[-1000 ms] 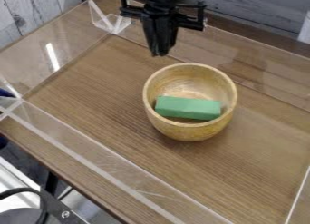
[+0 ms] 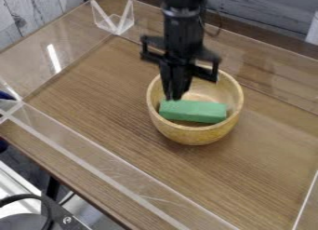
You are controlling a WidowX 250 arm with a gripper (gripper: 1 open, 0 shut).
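A tan bowl (image 2: 192, 131) sits on the wooden table, right of centre, with a green block (image 2: 192, 111) inside it. My dark gripper (image 2: 180, 61) hangs over the back of the bowl, its several finger parts pointing down. It is blurred, and whether anything is between the fingers is hard to see.
The wooden table (image 2: 87, 103) is clear to the left and in front. A clear plastic item (image 2: 113, 18) lies at the back left. A black cable (image 2: 37, 208) runs at the lower left edge.
My gripper has come down and forward from the back of the table to over the bowl. The bowl and block look unmoved.
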